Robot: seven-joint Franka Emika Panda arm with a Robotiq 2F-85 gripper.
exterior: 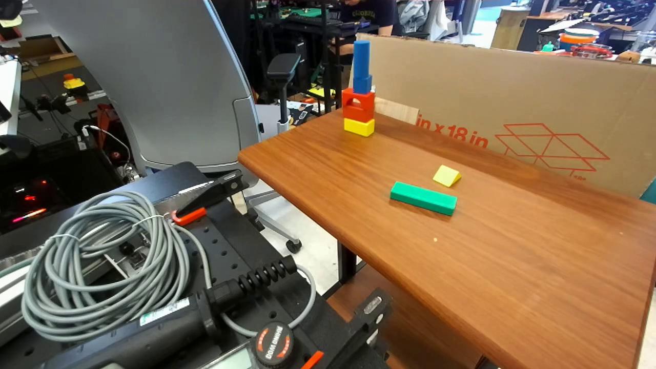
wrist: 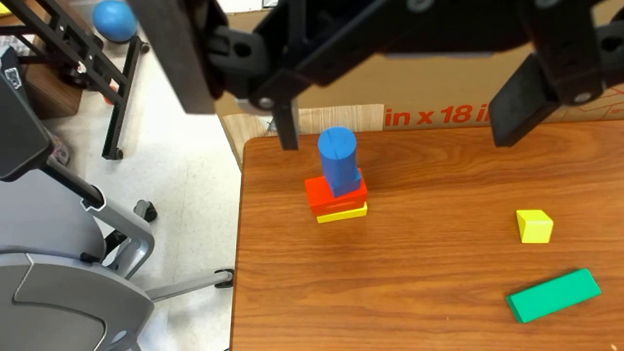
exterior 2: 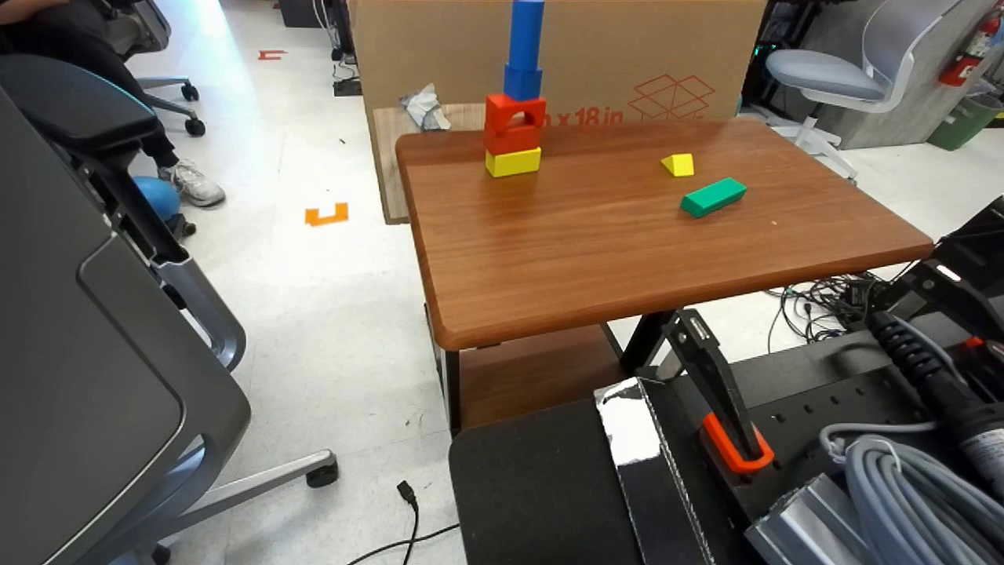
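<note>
A stack of blocks rises near one corner of the wooden table: a yellow block (exterior: 359, 126) at the bottom, red blocks (exterior: 358, 105) over it, the upper one arched, then a small blue block (exterior: 363, 84) and an upright blue cylinder (exterior: 361, 58) on top. Apart from the stack, a yellow wedge (wrist: 534, 226) and a long green block (wrist: 553, 295) lie on the tabletop. In the wrist view my gripper is open, its fingers wide apart and nothing held. Neither exterior view shows the gripper.
A cardboard panel (exterior 2: 602, 56) stands along the table's back edge. Most of the tabletop (exterior: 510, 264) is bare. Beside the table sit a grey chair (exterior: 160, 80) and a black bench with a coiled grey cable (exterior: 178, 277).
</note>
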